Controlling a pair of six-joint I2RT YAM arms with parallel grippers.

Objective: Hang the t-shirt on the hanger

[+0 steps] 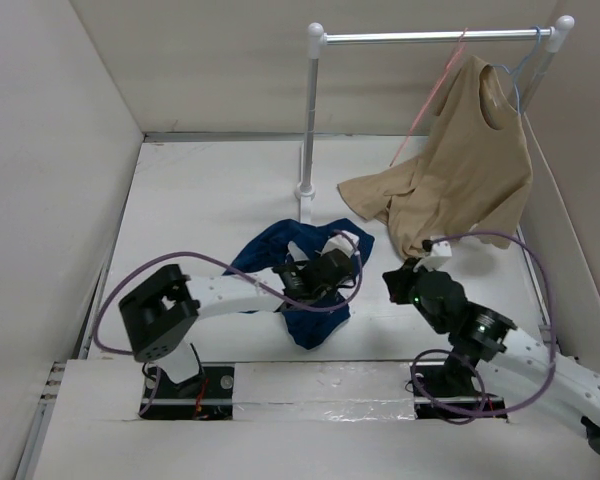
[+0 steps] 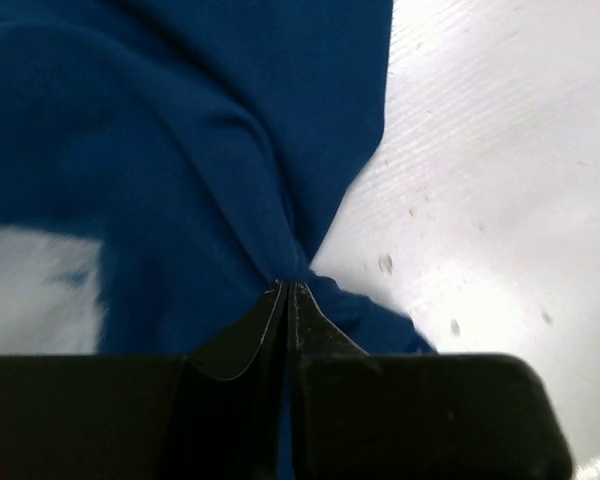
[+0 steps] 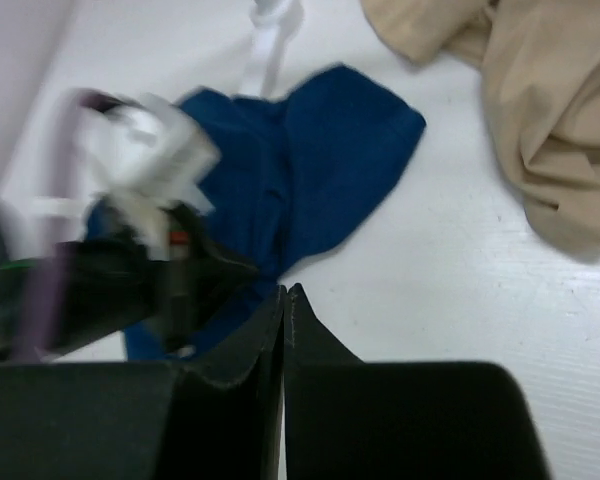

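Note:
A navy t-shirt (image 1: 315, 325) lies crumpled on the white floor, with my left gripper low on it, shut; whether it pinches any cloth does not show. My right gripper (image 1: 390, 280) is shut above bare floor right of the navy shirt, nothing visible between its fingers. A tan t-shirt (image 1: 460, 170) hangs from a blue hanger (image 1: 520, 75) on the rack's bar (image 1: 400, 38), its lower part lying on the floor. A pink hanger (image 1: 425, 105) dangles from the bar left of it.
The rack's left post (image 1: 308, 120) stands behind the navy shirt. Bare floor (image 1: 190, 180) lies at the left and back left. Walls close in the workspace at both sides and behind.

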